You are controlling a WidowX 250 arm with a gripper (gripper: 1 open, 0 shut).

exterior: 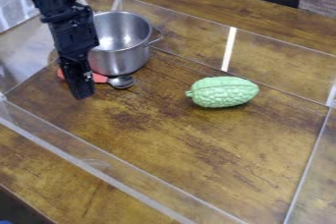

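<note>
My black gripper (pixel 79 86) reaches down from the upper left to table height at the left, over the red handle (pixel 100 79) of a spoon whose metal head (pixel 121 83) lies to the right. The gripper looks shut; whether anything is between its fingers is hard to tell. A steel pot (pixel 125 43) stands just behind and right of it. A pale green bumpy gourd (pixel 222 92) lies right of centre.
The wooden table (pixel 184 159) is clear at the front and right. Clear panel edges run along the left, front and right, with a white tape strip (pixel 230 48) at the back.
</note>
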